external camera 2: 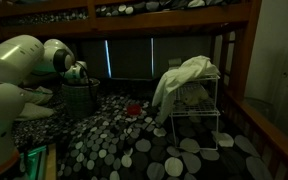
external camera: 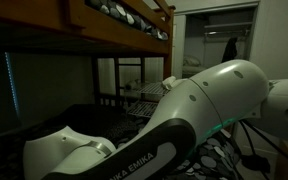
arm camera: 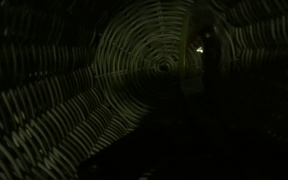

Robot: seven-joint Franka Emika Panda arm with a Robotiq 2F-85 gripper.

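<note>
A dark basket (external camera 2: 81, 98) stands at the left of the bed in exterior view 2, and the white arm (external camera 2: 59, 52) reaches over to its mouth. Curved ribbed walls (arm camera: 74, 100) surround the wrist view, with concentric rings at the far end, so the wrist camera looks into the basket. My gripper is only dark shapes there; its fingers and anything between them cannot be made out. Exterior view 1 shows the arm (external camera: 199, 105) large in front, its gripper end out of sight. What lies inside the basket is too dark to tell.
A wire shelf (external camera 2: 194, 108) with a pale cloth (external camera 2: 184, 75) draped over it stands on the dotted bedding (external camera 2: 134, 150). A small red object (external camera 2: 133, 108) lies further back. Bunk bed rails (external camera 2: 239, 50) frame the space.
</note>
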